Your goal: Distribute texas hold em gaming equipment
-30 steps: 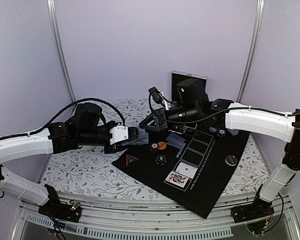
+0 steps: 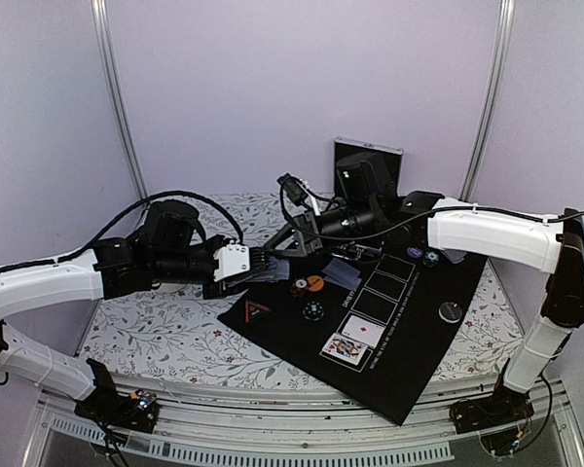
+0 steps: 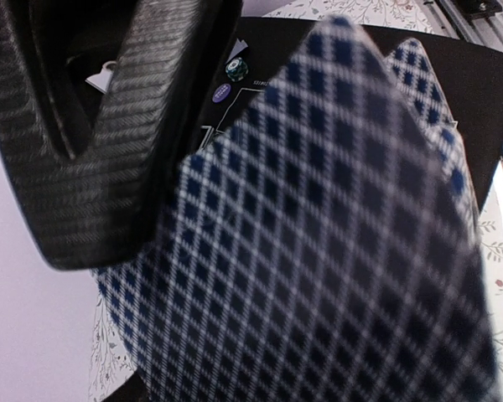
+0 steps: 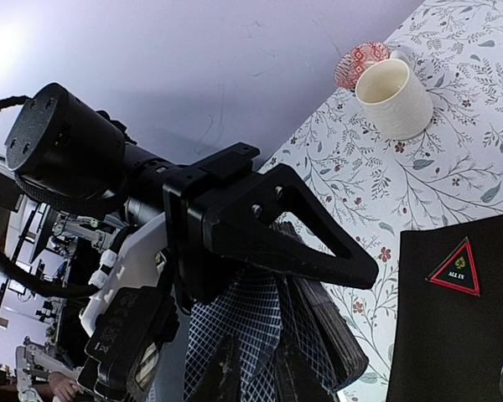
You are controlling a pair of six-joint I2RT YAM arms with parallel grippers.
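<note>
My left gripper (image 2: 261,259) is shut on a deck of cards with blue checked backs (image 3: 318,251), which fills much of the left wrist view and hides that gripper's fingertips. In the right wrist view the deck (image 4: 323,331) stands tilted under a black triangular finger (image 4: 344,264) of the left gripper. My right gripper is partly open, its two dark fingertips apart at the deck's upper cards; contact is unclear. On the black mat (image 2: 399,389) lie a face card (image 2: 344,348) and a red diamond card (image 2: 361,331), both face up, beside empty outlined boxes.
Face-down cards (image 2: 343,272), an orange chip (image 2: 315,283), a black chip (image 2: 313,311), a purple chip (image 2: 414,252), a silver disc (image 2: 451,312) and the ALL IN triangle (image 4: 457,272) lie on the mat. A white cup (image 4: 394,100) and red patterned bowl (image 4: 360,64) stand off it. An open case (image 2: 367,156) stands behind.
The right gripper has come left toward the deck in my left gripper, so the two now meet closely in the top view. The left arm and the mat's items look unmoved.
</note>
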